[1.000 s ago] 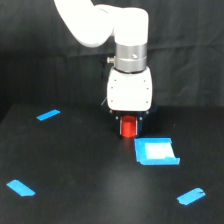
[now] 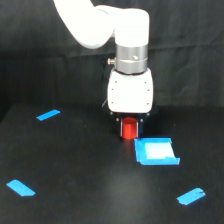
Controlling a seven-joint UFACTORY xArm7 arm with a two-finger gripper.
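Observation:
A small red object (image 2: 129, 129) shows right beneath the white hand, at the middle of the camera view. My gripper (image 2: 129, 124) points straight down over it, with the red thing between its dark fingers. Whether the fingers press on it or stand apart from it is too small to tell. Just to the front right lies a pale square with a bright blue border (image 2: 142, 156), close beside the red object. Whether the red object touches the surface beneath is unclear.
Blue strips lie on the dark table: one at the back left (image 2: 48, 115), one at the front left (image 2: 20, 188), one at the front right (image 2: 190, 196). The table (image 2: 90, 175) is otherwise clear to the left and in front.
The hand and the red object have both shifted very slightly to the right and lower in the view. The blue-bordered square and the strips have stayed put.

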